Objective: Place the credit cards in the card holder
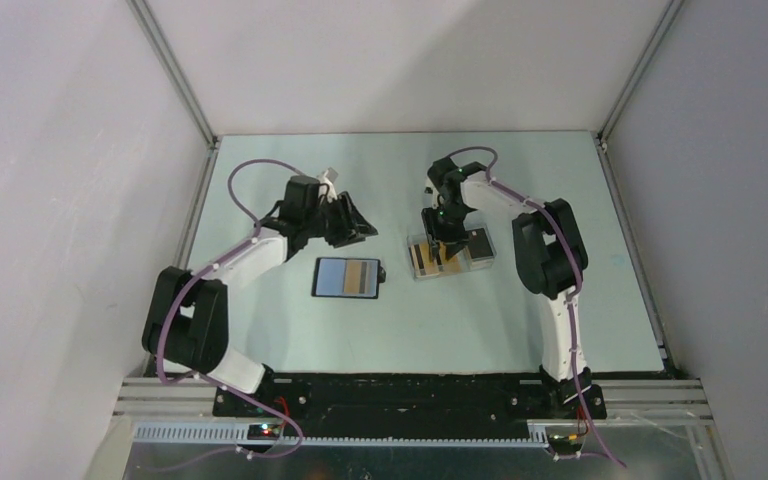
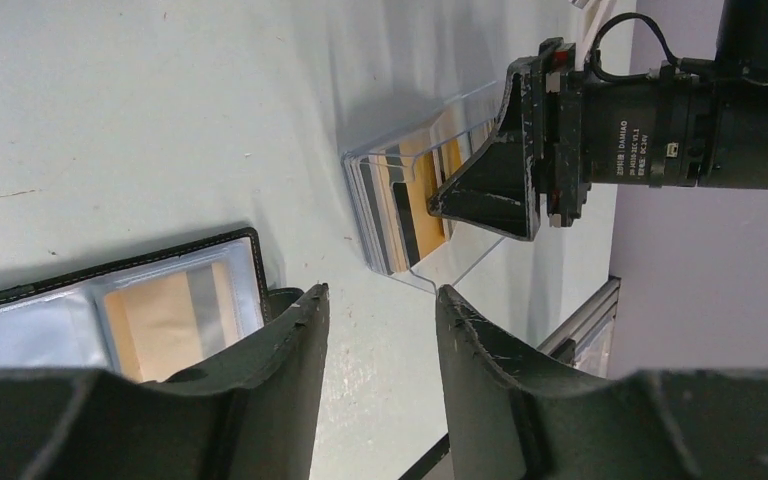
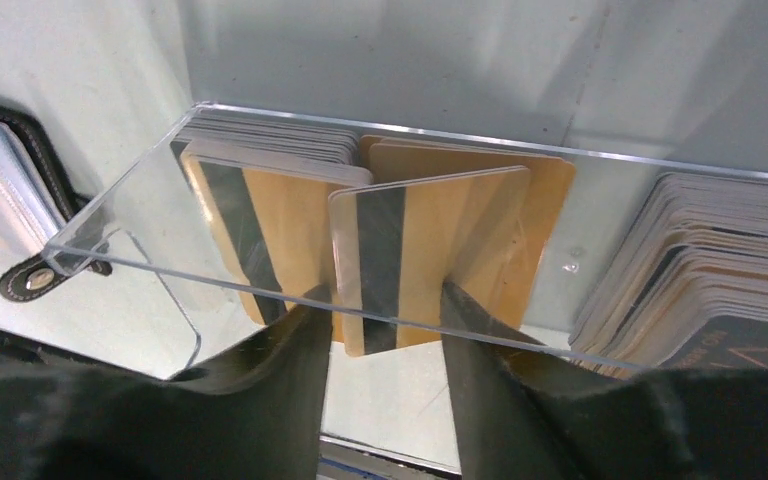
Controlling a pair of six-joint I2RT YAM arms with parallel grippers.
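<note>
The black-edged card holder (image 1: pixel 332 278) lies flat on the table with clear sleeves; a tan card (image 2: pixel 160 325) with a grey stripe shows in it. To its right is a clear box (image 1: pixel 477 262) of upright cards. My right gripper is at the box with its fingers parted, one to each side of the foremost gold card (image 3: pixel 425 235), which leans apart from the stack behind; whether they touch it I cannot tell. Above and behind the holder hangs my left gripper, open and empty.
A second stack of cards (image 3: pixel 705 270) fills the box's other end. The holder's strap (image 3: pixel 38 280) sticks out toward the box. Bare table (image 1: pixel 390 335) stretches in front of both.
</note>
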